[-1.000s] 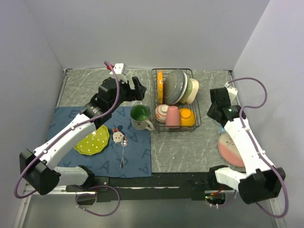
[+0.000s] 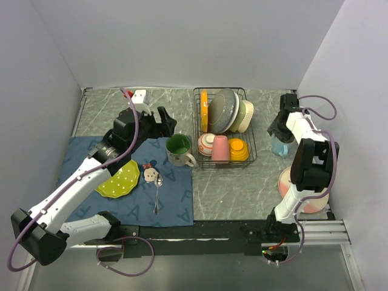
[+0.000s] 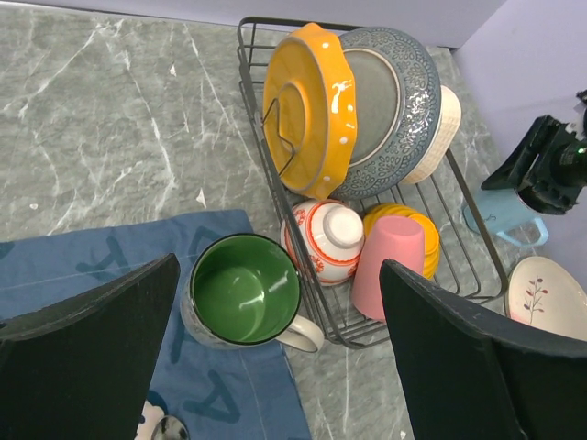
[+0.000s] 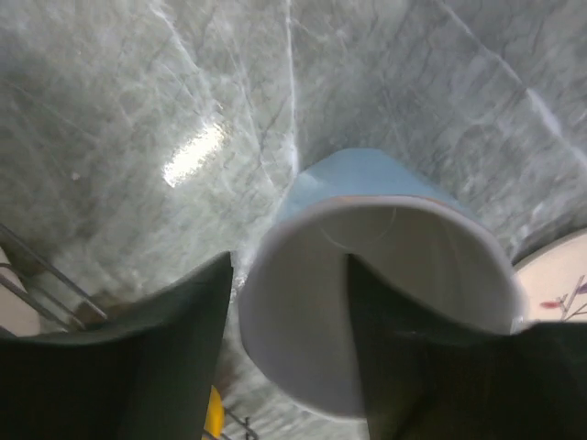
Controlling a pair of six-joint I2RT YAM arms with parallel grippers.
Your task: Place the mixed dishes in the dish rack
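The light blue cup (image 2: 280, 147) stands on the counter right of the rack, its mouth facing up in the right wrist view. My right gripper is at its rim, fingers apart: one finger overlaps the cup's opening, the other lies outside the left edge; contact is unclear. My left gripper (image 2: 168, 122) hangs open and empty above the counter, left of the rack. Below it in the left wrist view, a green-lined mug (image 3: 246, 291) stands beside the rack. The wire dish rack (image 2: 225, 166) holds an orange dish (image 2: 204, 111), grey plate (image 2: 220, 111), pink cup (image 2: 220, 149) and several bowls.
A yellow-green plate (image 2: 119, 182) and a spoon (image 2: 157, 197) lie on the blue cloth (image 2: 176, 209). A pink-rimmed plate (image 2: 312, 203) lies at the right, partly under the right arm. Counter in front of the rack is clear.
My right gripper has carried the blue cup back and set it down while its arm folded inward, covering more of the pink-rimmed plate. The left gripper has drifted left, away from the rack. The racked dishes are unchanged.
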